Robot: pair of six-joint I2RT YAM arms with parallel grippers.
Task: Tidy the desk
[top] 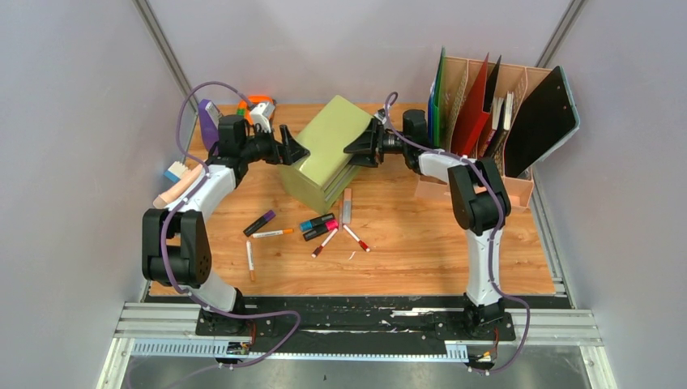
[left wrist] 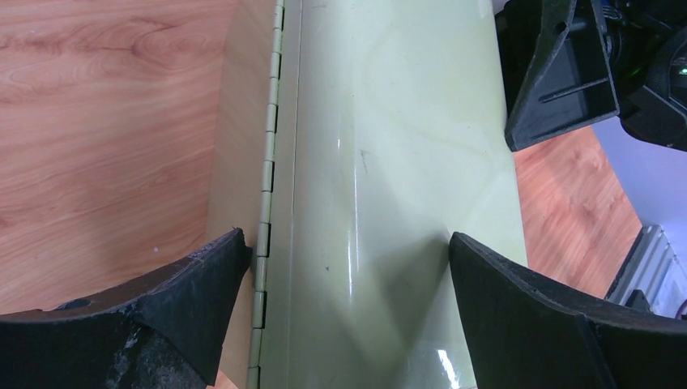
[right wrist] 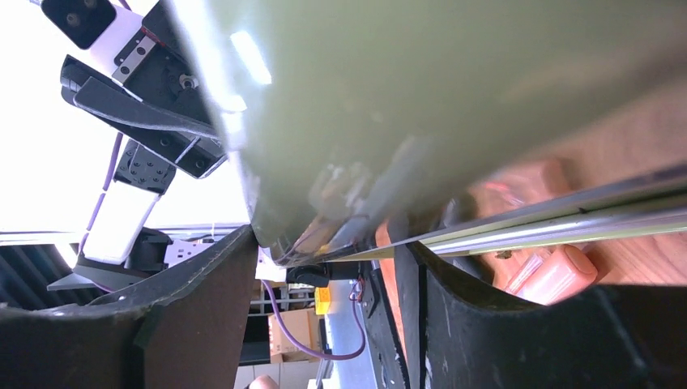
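Note:
A pale green hinged box (top: 334,138) stands tilted at the back middle of the desk in the top view. At its left side my left gripper (top: 298,147) is open; in the left wrist view its fingers (left wrist: 202,300) stand apart at the box's hinge edge and glossy face. From the right, my right gripper (top: 356,151) is closed on the box's lid, whose corner (right wrist: 279,219) lies between the fingers in the right wrist view. Several markers (top: 320,228) lie loose in front, and a grey eraser-like strip (top: 347,207) lies close to the box's front.
A pink file organizer (top: 522,188) with upright folders (top: 471,117) occupies the right back. Purple and orange items (top: 208,121) and a beige roll (top: 177,186) sit at the left. Free desk lies at front right.

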